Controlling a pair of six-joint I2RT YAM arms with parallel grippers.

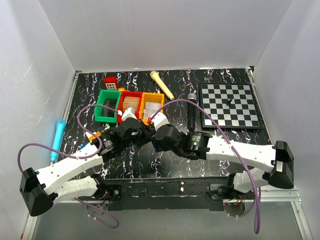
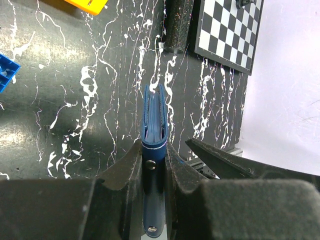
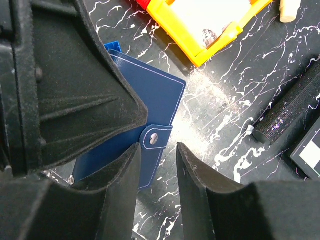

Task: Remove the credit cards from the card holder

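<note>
The dark blue card holder [image 2: 154, 125] stands edge-on between the arms in the middle, largely hidden under them in the top view. In the left wrist view my left gripper is shut on it. In the right wrist view its flat face, snap tab and rivet [image 3: 153, 139] show, partly behind the left gripper. My right gripper is part open beside the tab, its fingertips at the holder's near edge; whether they touch it is unclear. No card can be clearly made out.
Green, red and orange bins [image 1: 152, 95] stand behind, with a cream microphone [image 1: 160, 82], a black microphone [image 1: 191, 110] and a chessboard [image 1: 227, 105] to the right. A cyan microphone [image 1: 57, 137] lies at the left. The front middle of the table is clear.
</note>
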